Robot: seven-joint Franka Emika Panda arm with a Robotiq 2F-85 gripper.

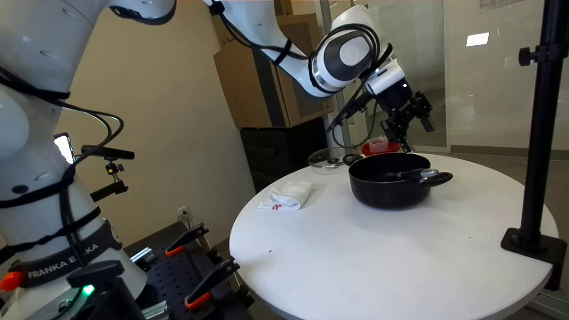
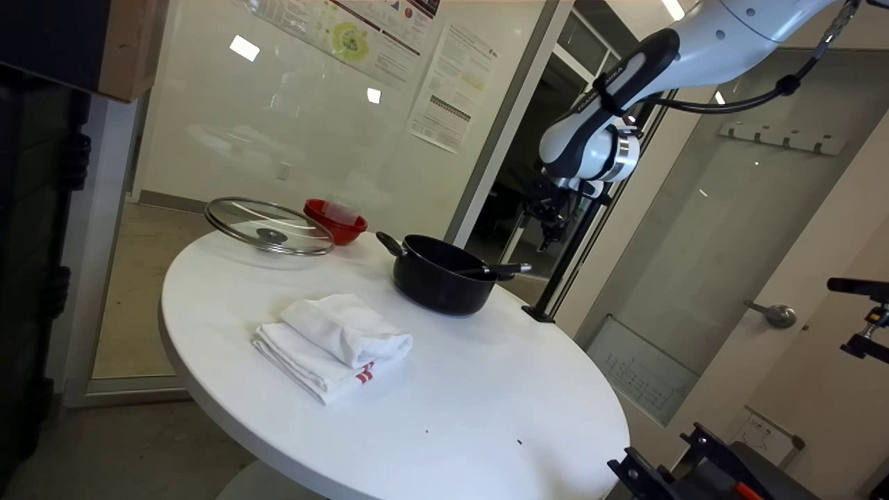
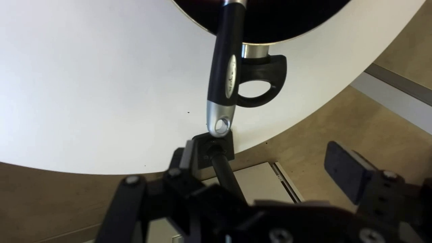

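Note:
A black pot (image 1: 385, 192) stands on the round white table (image 1: 341, 256), a utensil (image 3: 226, 64) with a black and silver handle resting in it. The handle leans over the rim beside one of the pot's side grips (image 3: 279, 77). Above the pot, tilted, hangs my gripper (image 1: 419, 139), clear of it. Its fingers are wide apart and empty; in the wrist view the fingers (image 3: 348, 172) stand below the end of the utensil's handle. What lies deeper in the pot is hidden.
A folded white towel (image 2: 333, 342) lies near the table's edge. At the back are a glass lid (image 2: 271, 229) and a red bowl (image 2: 337, 223) with something translucent in it. A black post (image 1: 536, 133) is fixed at the table's edge. The table's front is clear.

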